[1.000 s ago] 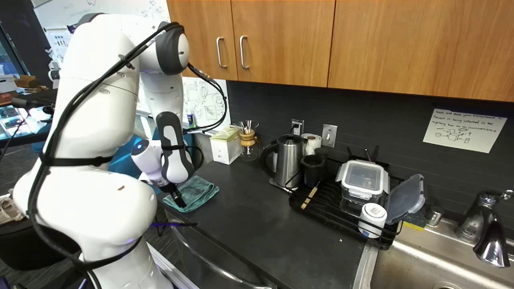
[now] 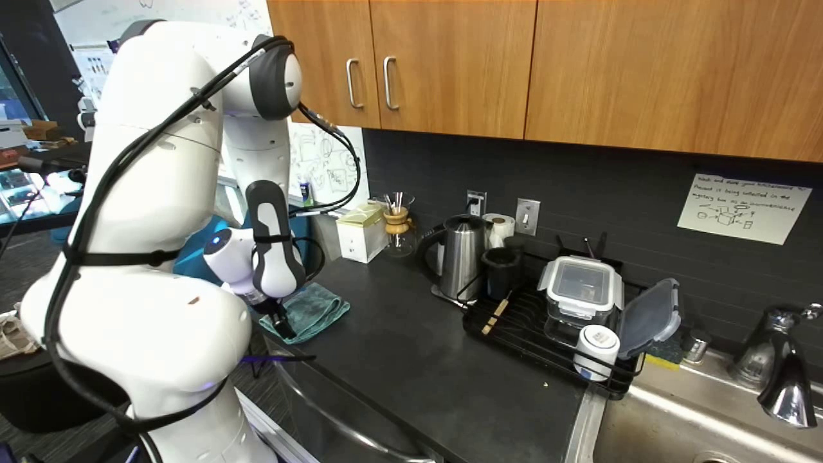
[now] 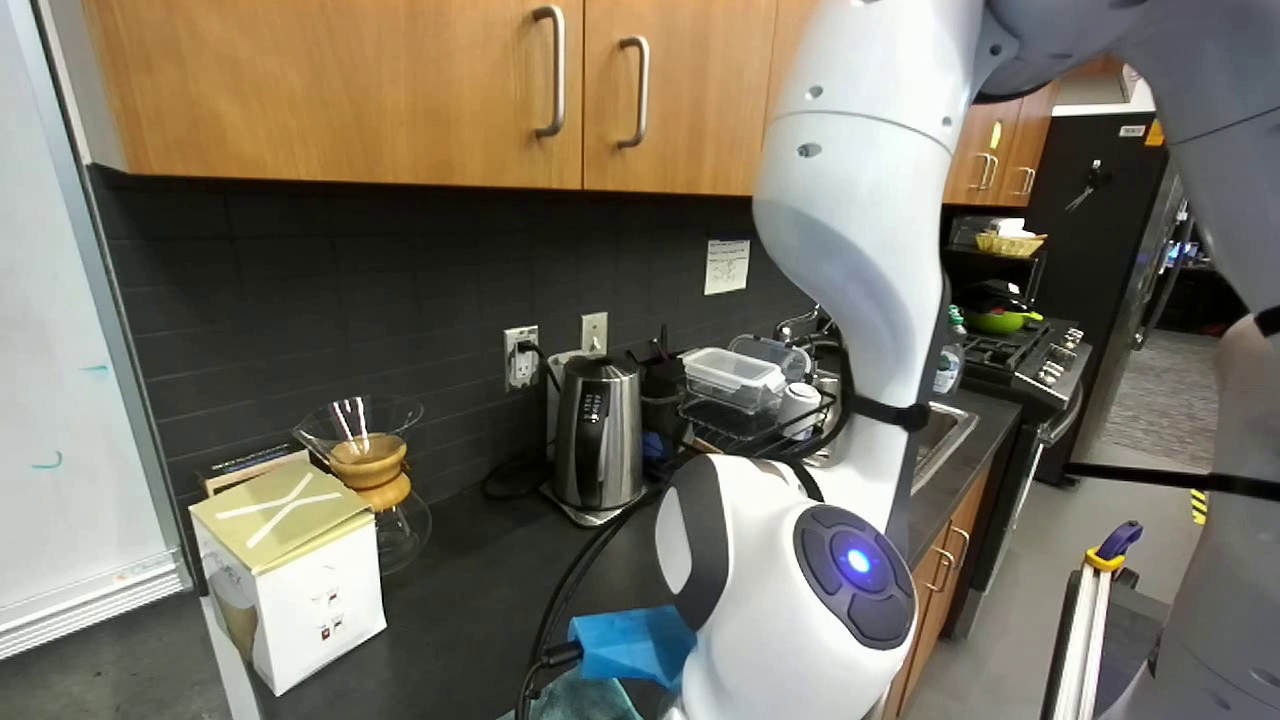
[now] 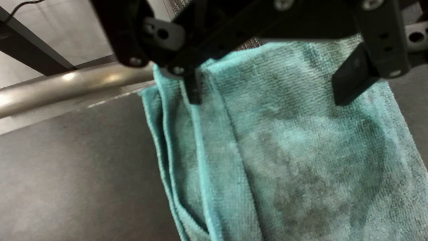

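A folded teal towel [image 2: 322,310] lies at the near left end of the dark counter, by its front edge. In the wrist view the towel [image 4: 305,160] fills the middle and right, its layered folded edges on the left. My gripper is over the towel's edge, fingers wide apart and only cloth visible below the gap. One fingertip [image 4: 194,91] is above the layered folds; the other is over the flat part. Whether either touches the cloth I cannot tell. From outside, the gripper [image 2: 282,327] points down at the towel's front corner.
A metal handle bar [image 4: 76,86] runs along the counter front beside the towel. Farther back stand a white box [image 2: 362,240], a coffee maker [image 2: 398,225] and a kettle [image 2: 463,262]. Right of these is a dish rack [image 2: 524,328]. The counter's middle [image 2: 432,363] is clear.
My hand has shifted slightly left and a little lower at the towel's front corner. The towel looks nearly the same.
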